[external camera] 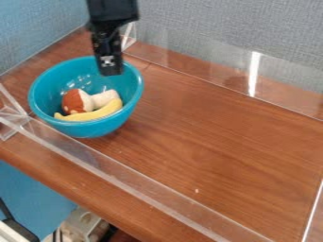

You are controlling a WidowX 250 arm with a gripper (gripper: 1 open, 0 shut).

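Observation:
A teal bowl (pixel 124 113) sits at the left of the wooden table, holding a red-and-white round item (pixel 75 102), a pale piece (pixel 104 97) and a yellow banana (pixel 89 115). My dark gripper (pixel 109 66) hangs over the back of the bowl, shut, with nothing visible between its fingers; it looks slightly blurred.
Clear plastic guards run along the table's (pixel 228 151) near edge and back, against a grey wall. The middle and right of the table are bare. A blue area with some hardware lies below the near left edge.

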